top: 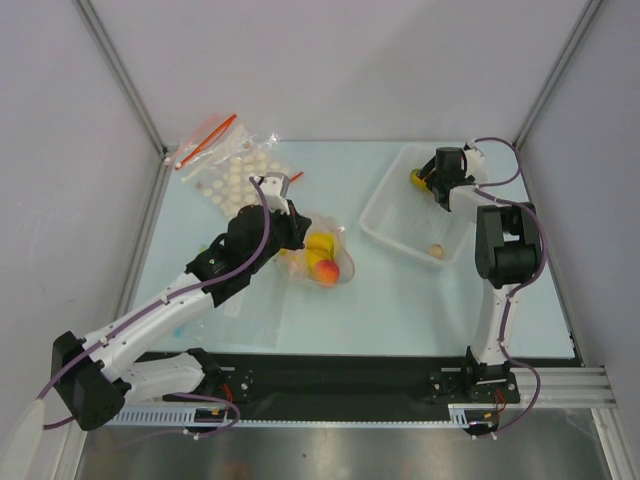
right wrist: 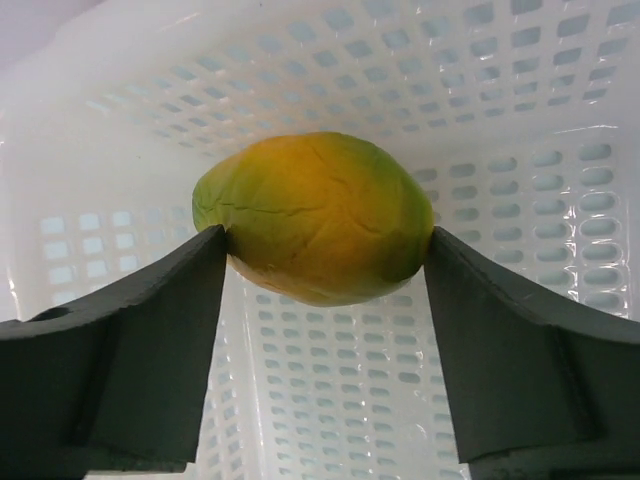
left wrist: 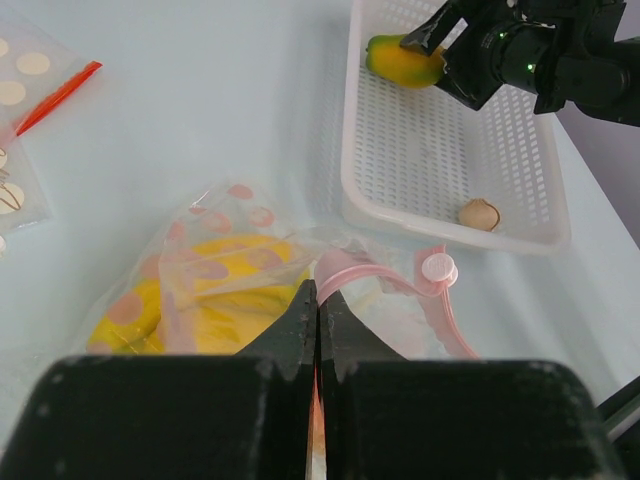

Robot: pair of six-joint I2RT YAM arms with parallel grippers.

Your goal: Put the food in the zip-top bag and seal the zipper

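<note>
The clear zip top bag [top: 340, 262] stands open at mid-table, with yellow bananas [left wrist: 240, 300] and a red-orange peach [top: 326, 271] inside. At its mouth, my left gripper is shut on the bag's edge; the pink zipper strip [left wrist: 440, 285] curves away from its fingertips. In the white basket [top: 400, 232], a green-and-orange mango [right wrist: 315, 215] lies near the far left corner. My right gripper has its fingers [right wrist: 165, 340] on either side of the mango, tips at its sides. Whether they grip it firmly does not show.
A small tan round item [left wrist: 479, 214] sits at the near end of the basket. Behind the left arm lie spare dotted bags with red zippers [top: 208, 140]. Bare table separates the open bag from the basket.
</note>
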